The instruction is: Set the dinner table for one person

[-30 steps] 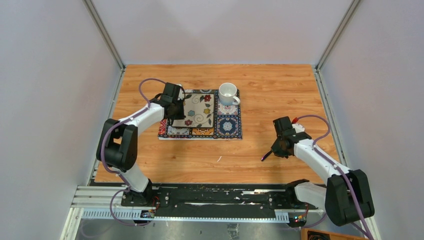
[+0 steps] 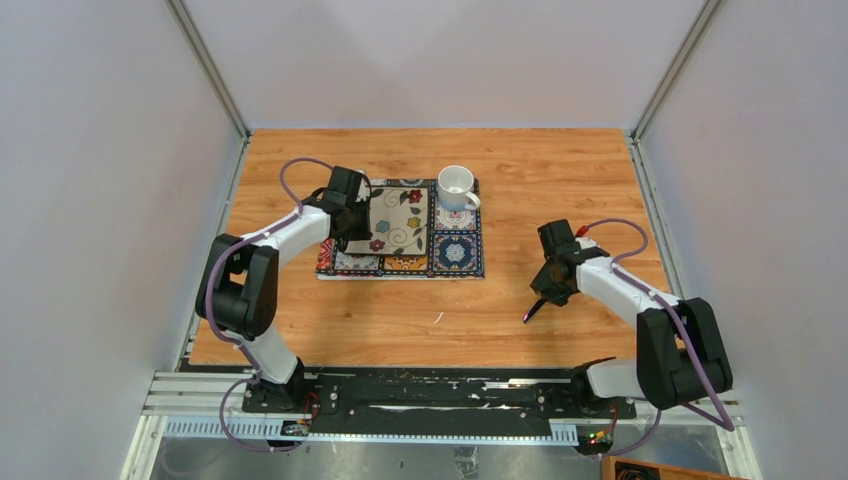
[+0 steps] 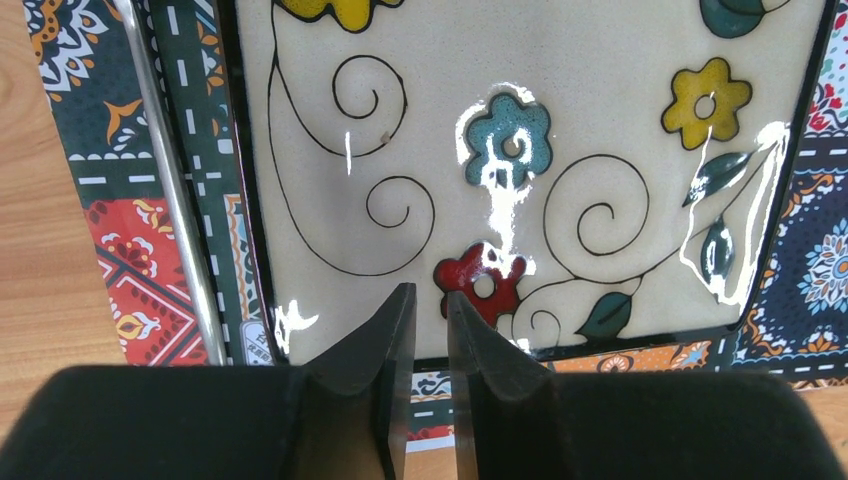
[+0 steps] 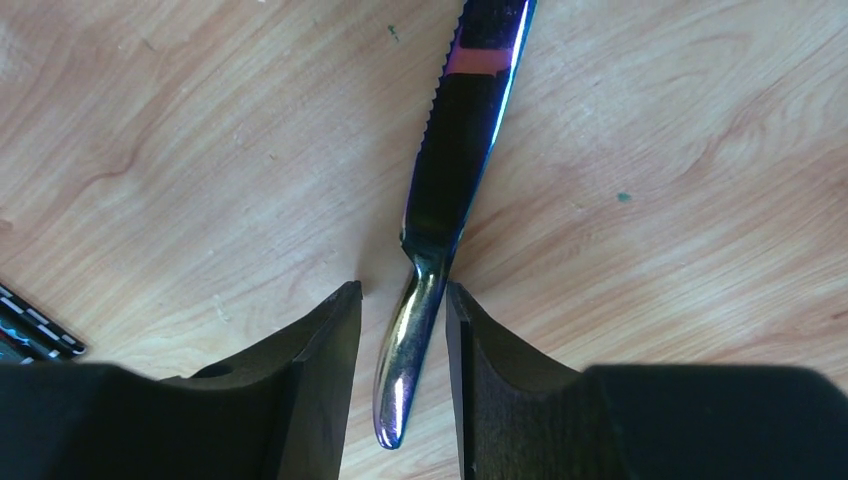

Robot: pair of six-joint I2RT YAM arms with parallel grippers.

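A square cream plate with flowers [image 2: 400,222] lies on the patterned placemat [image 2: 456,268], and a white mug [image 2: 456,182] stands at the mat's back right. My left gripper is over the plate's edge, its fingers slightly apart with nothing between them. A slim silver handle [image 3: 178,190] lies on the mat beside the plate in the left wrist view; its ends are not visible there. On the right side, a dark, shiny knife [image 4: 430,230] lies on the bare table. My right gripper is open above it, the handle lying between the fingertips in view, nearer the right one.
A wooden box [image 2: 660,472] shows at the bottom right edge. Bare table [image 2: 420,325] spreads in front of the placemat, with a small white mark [image 2: 438,318] on it. The stretch between mat and right arm is clear.
My right gripper has shifted back and slightly left over the knife, which has stayed in about the same place. The left arm has barely moved; plate and mug are unchanged.
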